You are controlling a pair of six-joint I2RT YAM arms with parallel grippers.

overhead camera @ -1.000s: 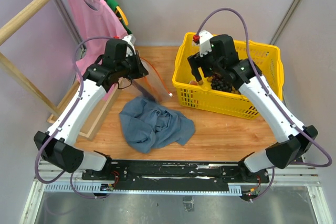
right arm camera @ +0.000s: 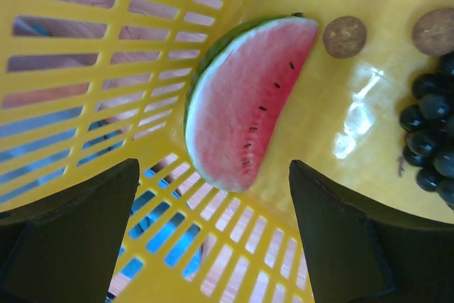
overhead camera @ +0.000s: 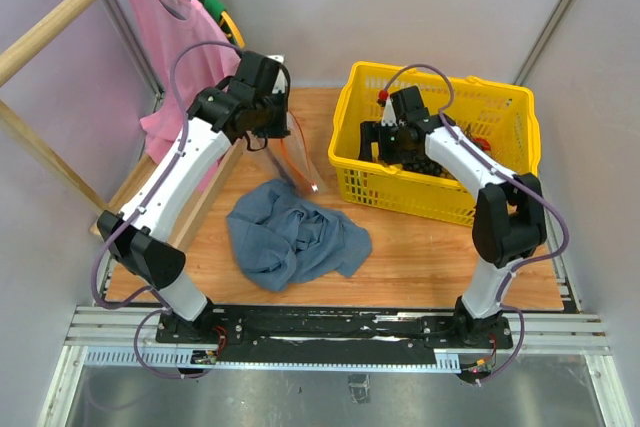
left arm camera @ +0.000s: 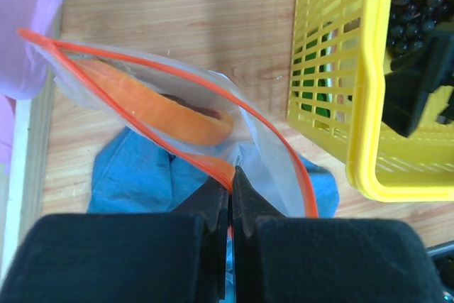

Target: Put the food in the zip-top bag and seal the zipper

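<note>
In the left wrist view my left gripper is shut on the orange zip rim of the clear zip top bag. The bag's mouth gapes, and a long orange food piece rests inside. From above, the bag hangs between the clothes rack and the basket. My right gripper stands open over a watermelon slice in a corner of the yellow basket; nothing is between its fingers. From the top, the right gripper reaches down inside the basket's left end, and the slice is hidden there.
Black grapes and brown round pieces share the basket floor. The basket's slatted wall stands close beside the slice. A crumpled blue cloth lies in front of the bag. Pink clothing hangs at left. Bare table shows at front right.
My right arm has come down and inward, bringing its gripper lower inside the basket. The left arm has shifted slightly towards the back right, turning the bag's rim with it.
</note>
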